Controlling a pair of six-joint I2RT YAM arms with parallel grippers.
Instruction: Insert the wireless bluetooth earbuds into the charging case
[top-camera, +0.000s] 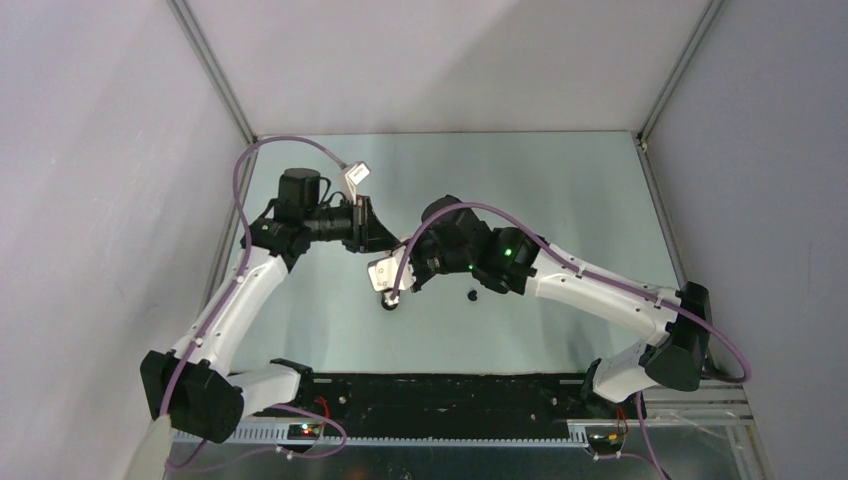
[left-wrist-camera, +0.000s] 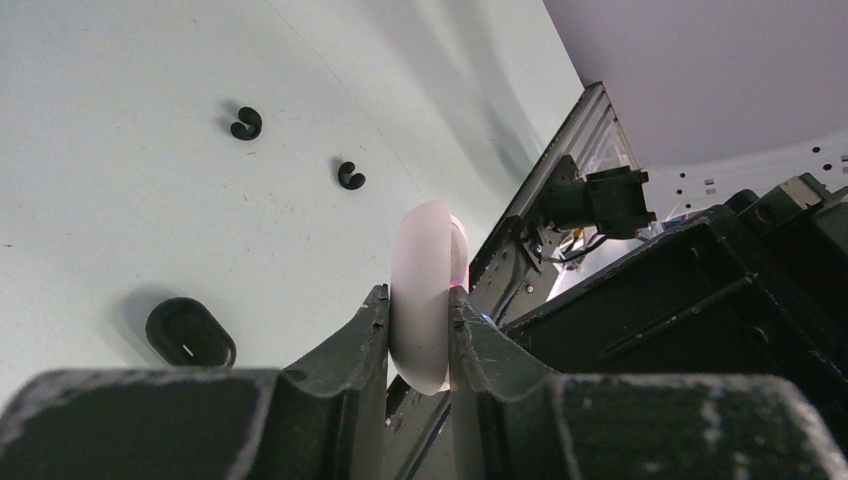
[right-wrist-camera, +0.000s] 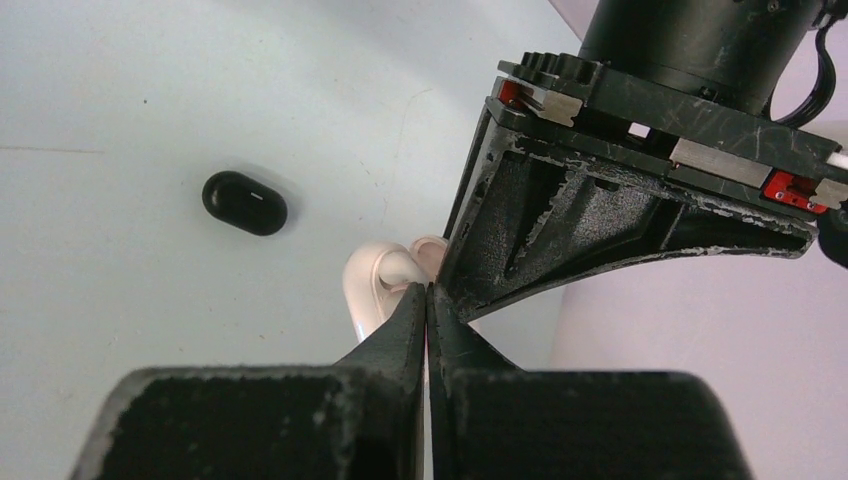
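A pale pinkish-white earbud case (left-wrist-camera: 421, 270) stands up from the tips of my left gripper, which is shut on it. In the right wrist view the case (right-wrist-camera: 365, 295) shows rounded, partly parted pieces on its top; whether an earbud sits inside I cannot tell. My right gripper is shut, its fingertips right at the case, nothing visible between them. Contact is hard to judge. Two small black curled pieces (left-wrist-camera: 247, 124), perhaps earbuds, lie apart on the table. In the top view both grippers meet near the table's middle and mostly hide the case.
A black oval case (right-wrist-camera: 245, 203) lies closed on the white table, below the grippers. The right gripper's black body (left-wrist-camera: 700, 290) stands close beside the left fingers. Much of the tabletop (top-camera: 560, 190) at the back and right is bare.
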